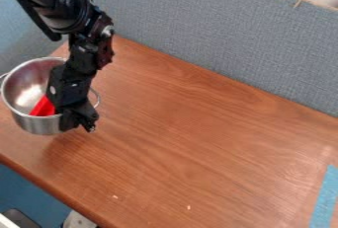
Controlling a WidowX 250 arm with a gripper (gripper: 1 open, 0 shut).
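A steel pot (27, 94) with handles stands at the left edge of the wooden table, a red object (43, 108) inside it. My black gripper (82, 120) reaches down at the pot's right side, over or against its rim. Its fingertips are dark and small, and nothing clearly shows between them; it looks shut.
The wooden table (211, 153) is clear to the middle and right. A grey padded wall (211, 35) runs along the back. A blue tape strip (323, 197) lies at the right.
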